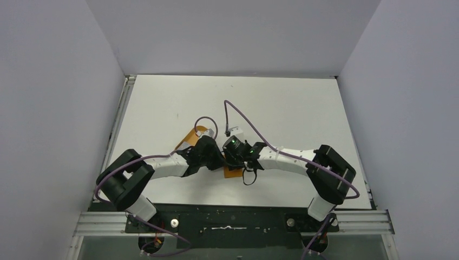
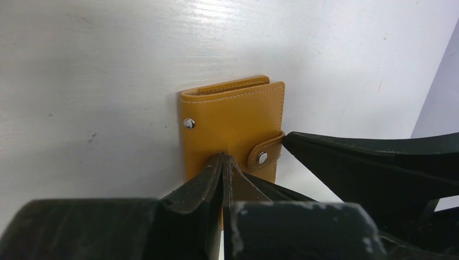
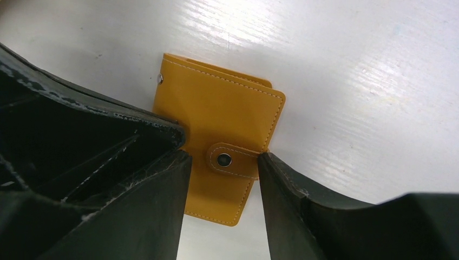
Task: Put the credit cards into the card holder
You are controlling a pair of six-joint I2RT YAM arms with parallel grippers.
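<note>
The tan leather card holder (image 1: 233,173) lies closed on the white table, its snap strap (image 2: 265,153) across the side edge. My left gripper is shut, its tips pressed against or just above the holder's cover, with nothing visible between them. Part open, my right gripper spans the snap strap; one finger (image 3: 270,170) meets the strap's outer end, the other lies over the cover. No card can be made out for certain in any view.
Behind the left arm, a tan tray-like object (image 1: 202,128) with pale pieces in it is partly covered. Both grippers crowd close together over the holder. The table (image 1: 287,108) is bare at the back and right.
</note>
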